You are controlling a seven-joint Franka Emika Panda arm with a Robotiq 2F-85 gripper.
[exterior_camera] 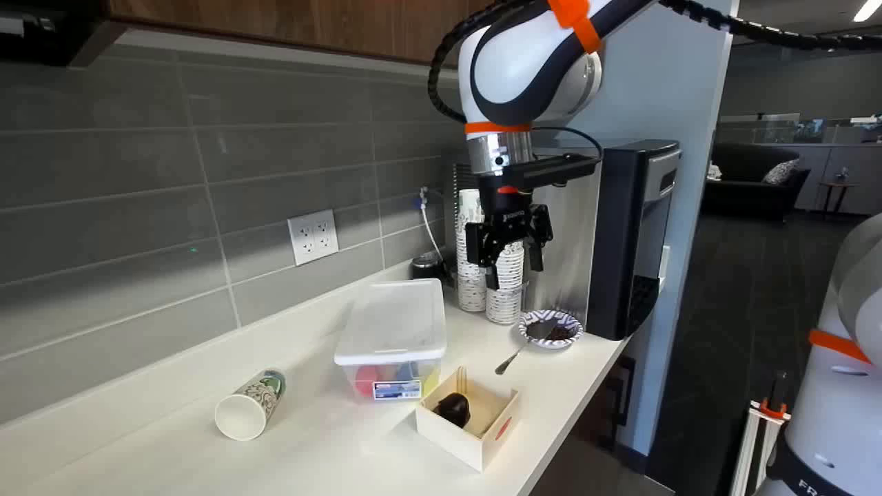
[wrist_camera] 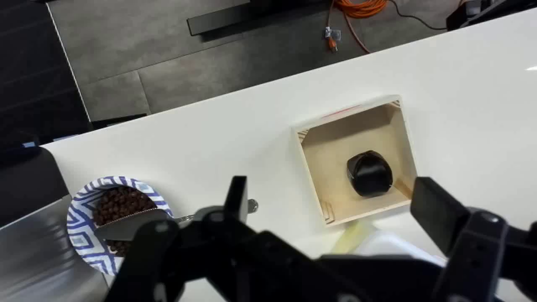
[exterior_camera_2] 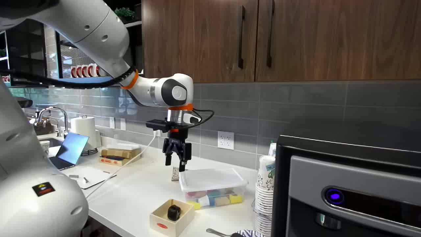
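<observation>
My gripper is open and hangs well above the white counter, nothing between its fingers. Below it in the wrist view, a small wooden box [wrist_camera: 313, 182] holds a rounded black object [wrist_camera: 371, 175]. To the left stands a blue-and-white patterned bowl [wrist_camera: 80, 226] of dark brown pieces, with a spoon [wrist_camera: 131, 225] resting in it and its handle out over the rim. A clear lidded bin [exterior_camera: 395, 322] with colourful items inside sits behind the box. On its side at the left of exterior view 1 lies a patterned paper cup [exterior_camera: 248, 406].
Stacked paper cups [exterior_camera: 506, 285] stand by the wall, close to the black dispenser [exterior_camera: 632, 240]. A laptop [exterior_camera_2: 70, 150] and a cardboard box [exterior_camera_2: 118, 153] occupy the counter's far end. Wooden cabinets [exterior_camera_2: 221, 39] hang overhead. The lidded bin, the bowl and the spoon lie around the wooden box.
</observation>
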